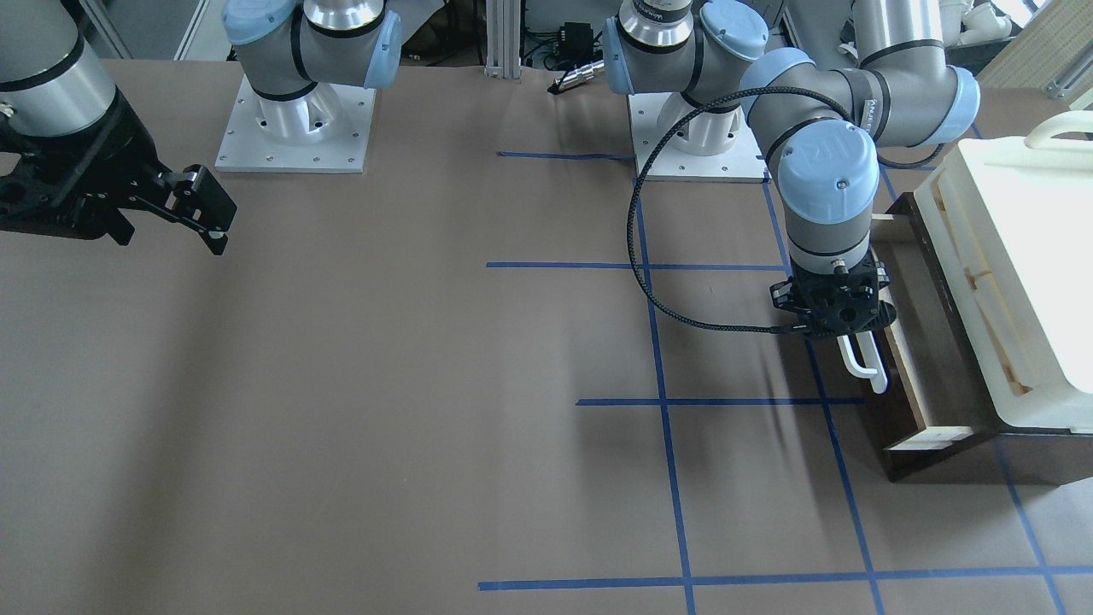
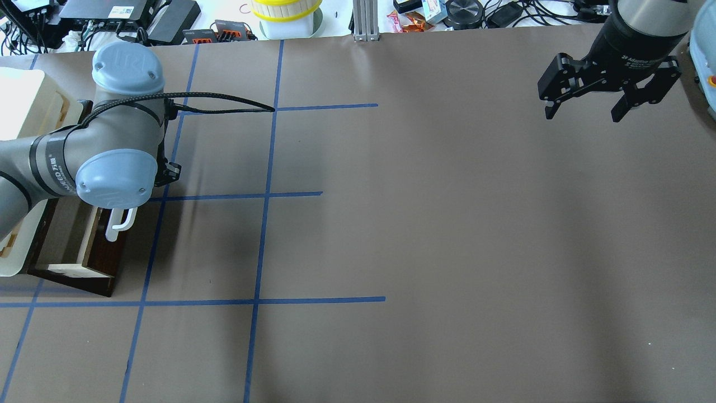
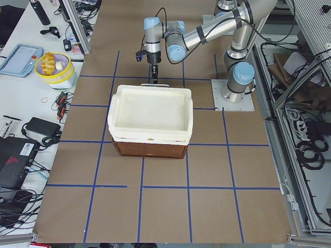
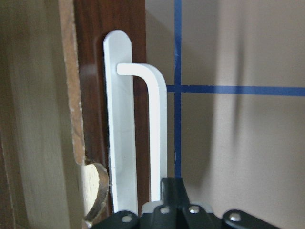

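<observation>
A dark wooden drawer (image 1: 922, 359) with pale interior projects from a box under a white lid (image 1: 1025, 236). Its front carries a white handle (image 4: 157, 129), a bent bar on a long plate (image 4: 119, 133). My gripper (image 1: 840, 307) is down at that handle, seen from behind in the front view; in the wrist view its black tips meet the lower end of the bar. Whether the fingers are shut on the bar or open cannot be made out.
Bare floor with blue tape lines (image 1: 666, 430) lies left of the drawer. A second arm's black gripper (image 2: 604, 87) hangs apart over the far side of the workspace. A cable loops beside my wrist.
</observation>
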